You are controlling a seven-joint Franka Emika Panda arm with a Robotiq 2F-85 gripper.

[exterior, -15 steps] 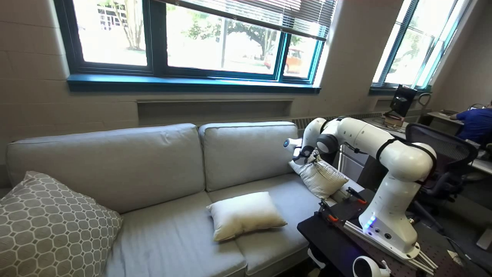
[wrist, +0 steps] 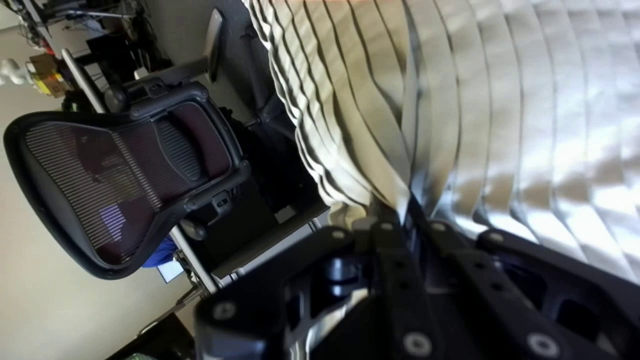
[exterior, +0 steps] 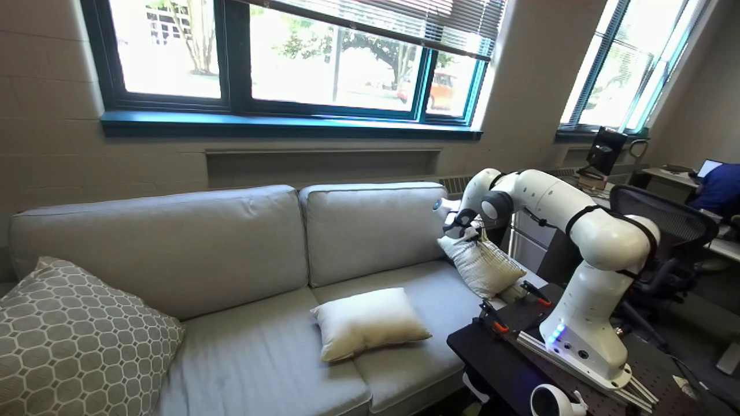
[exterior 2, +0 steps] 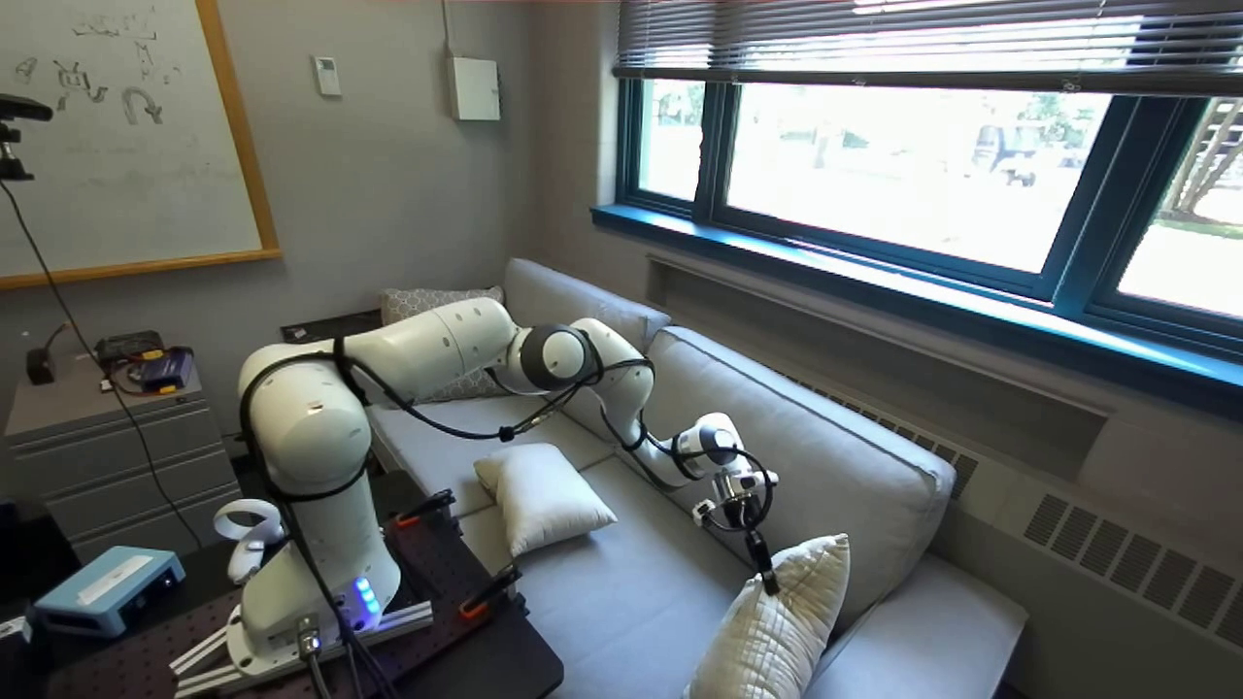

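Note:
At the sofa's right end, a cream pleated pillow [exterior: 484, 269] leans tilted against the armrest. My gripper [exterior 2: 765, 579] is shut on its upper edge. In the wrist view the pleated fabric [wrist: 516, 114] bunches into a fold that runs in between the dark fingers. The pillow's lower part appears to rest on the seat, though contact is hard to tell. A plain cream pillow [exterior: 372, 322] lies flat on the middle of the seat. Far left, a grey patterned pillow [exterior: 76, 340] stands against the backrest.
The grey sofa [exterior: 243, 360] has bare seat on both sides of the plain pillow. Its backrest [exterior 2: 804, 466] rises close behind my wrist. Clamps [exterior: 494, 316] stick up at the edge of the black table [exterior 2: 513, 664]. An office chair [wrist: 126, 180] stands beyond the sofa's end.
My wrist has risen slightly and shifted a little to the right in exterior view 1, and the pleated pillow has moved slightly with it. The other pillows stay put.

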